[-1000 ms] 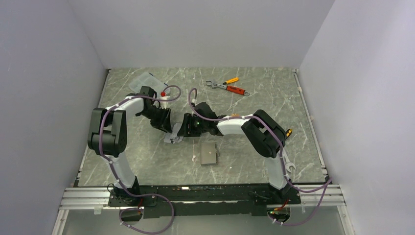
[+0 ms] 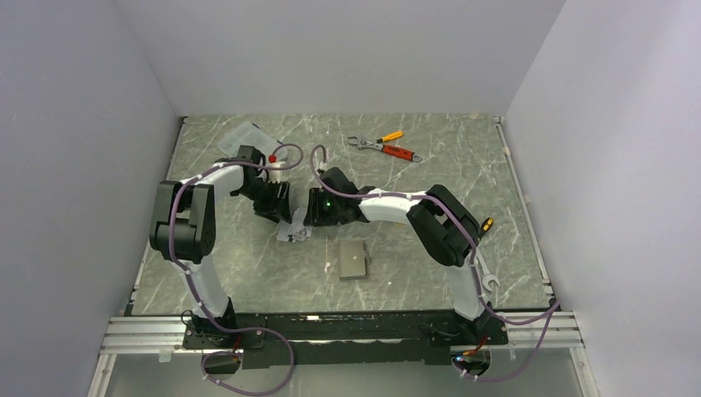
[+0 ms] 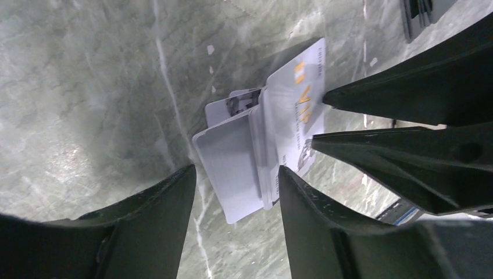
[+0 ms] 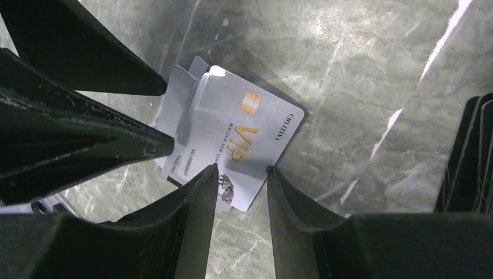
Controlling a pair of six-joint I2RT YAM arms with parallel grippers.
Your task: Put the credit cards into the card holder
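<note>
The credit cards (image 2: 295,228) form a loose, fanned stack on the table, left of centre. A pale VIP card (image 4: 247,131) is uppermost; a plain grey card (image 3: 229,165) sticks out at one side. My left gripper is part open above one side of the stack, a card showing in the gap. On the other side my right gripper also stands part open, its fingers around the VIP card's edge; contact cannot be judged. The grippers almost meet over the cards. What looks like the card holder, a flat grey case (image 2: 352,260), lies to the front right.
A clear plastic box (image 2: 248,136) sits at the back left, behind the left arm. Pliers (image 2: 387,149) with orange and red handles lie at the back. A wrench (image 2: 489,279) is at the far right. The front left table is bare.
My left gripper moved slightly right. The right one shifted slightly left and toward the back. The cards show little movement; the grey case is where it was.
</note>
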